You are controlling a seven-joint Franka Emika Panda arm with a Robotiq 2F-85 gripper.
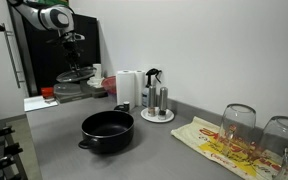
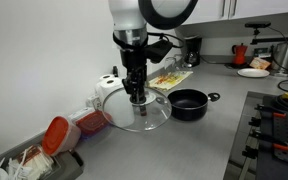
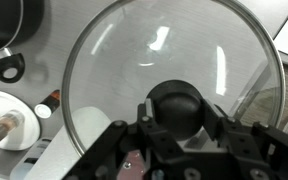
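Observation:
A clear glass lid (image 2: 136, 106) with a black knob hangs in the air, and my gripper (image 2: 139, 97) is shut on that knob. Seen from the wrist, the lid (image 3: 164, 70) fills most of the view, its round knob (image 3: 176, 108) right at the fingers and partly hidden behind them. In exterior view 1 the gripper (image 1: 74, 66) is at the far left, above the counter and apart from the black pot (image 1: 107, 131). The pot is open on top, and its inside looks dark.
Behind the pot are a white plate (image 1: 157, 115) with bottles and grinders, and a paper towel roll (image 1: 130, 86). Two upturned glass jars (image 1: 238, 123) stand on a printed cloth (image 1: 208, 142) at right. Bare counter (image 1: 59, 135) lies left of the pot.

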